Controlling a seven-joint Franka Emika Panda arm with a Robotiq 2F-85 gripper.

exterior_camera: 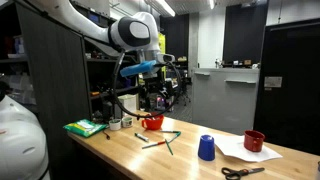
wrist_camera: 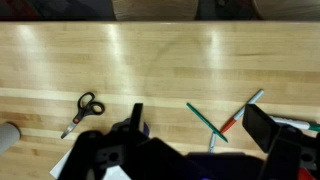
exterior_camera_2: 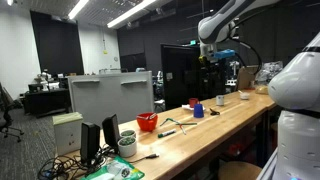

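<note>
My gripper is open, its two dark fingers spread wide with nothing between them. It hangs high over the wooden table, pointing down, as the arm's gripper (exterior_camera: 157, 101) in the first exterior view also shows. Below lie several pens, among them a green pen (wrist_camera: 205, 121). A blue cup (exterior_camera: 206, 148) stands upside down on the table; in the wrist view one finger mostly hides it. Black-handled scissors (wrist_camera: 85, 113) lie to the left there. A red mug (exterior_camera: 254, 141) stands by a white sheet (exterior_camera: 236, 151).
A red bowl (exterior_camera_2: 148, 122) stands farther along the table, near white plant pots and a green packet (exterior_camera: 86, 128). Speakers (exterior_camera_2: 90, 140) and cables lie at that end. Much of the tabletop (wrist_camera: 130, 65) under the gripper is bare.
</note>
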